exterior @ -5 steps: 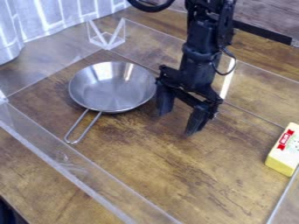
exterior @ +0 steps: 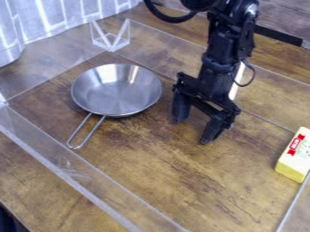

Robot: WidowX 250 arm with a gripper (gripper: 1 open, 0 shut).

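Note:
The black robot arm reaches down from the top centre, with its gripper (exterior: pixel 197 112) low over the wooden table (exterior: pixel 158 181). The gripper's dark fingers stand somewhat apart, just right of a steel pan (exterior: pixel 116 89), with no object visible between them. The pan's long handle points toward the lower left.
A pale yellow box (exterior: pixel 295 156) with a red label lies at the right edge. A light object is partly hidden behind the arm. A small clear plastic piece (exterior: pixel 109 33) is at the top left. The front middle of the table is clear.
The gripper has shifted slightly to the right and down over the last second. The pan and the yellow box have not moved.

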